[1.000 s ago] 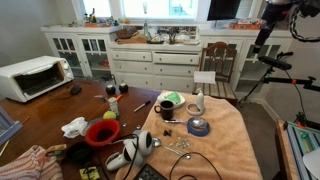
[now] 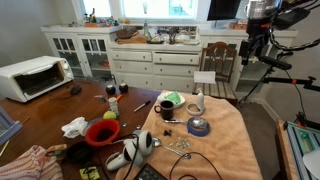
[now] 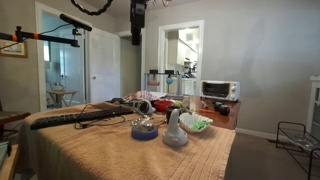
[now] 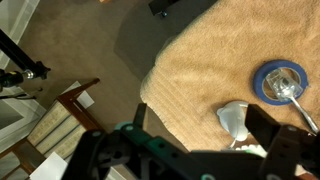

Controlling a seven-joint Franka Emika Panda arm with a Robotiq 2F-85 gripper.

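Note:
My gripper (image 2: 246,52) hangs high above the right side of the table, well clear of everything on it. Its black fingers stand wide apart at the bottom of the wrist view, with nothing gripped between them; the gripper is open. Below lies a roll of blue tape with a spoon-like utensil (image 4: 297,101) on it. Beside the roll of tape, partly behind a finger, is a pale bottle-like object (image 4: 234,120). In the second exterior view the roll of blue tape (image 3: 145,130) and the pale object (image 3: 173,130) stand close together near the cloth's edge.
A dark mug (image 2: 166,108), a green-and-white tray (image 2: 170,98), a red bowl (image 2: 102,132) and a white appliance (image 2: 136,146) occupy the table's middle and left. Bare cloth (image 2: 225,153) covers the front right. A toaster oven (image 2: 35,77) stands far left.
The table objects have stayed put.

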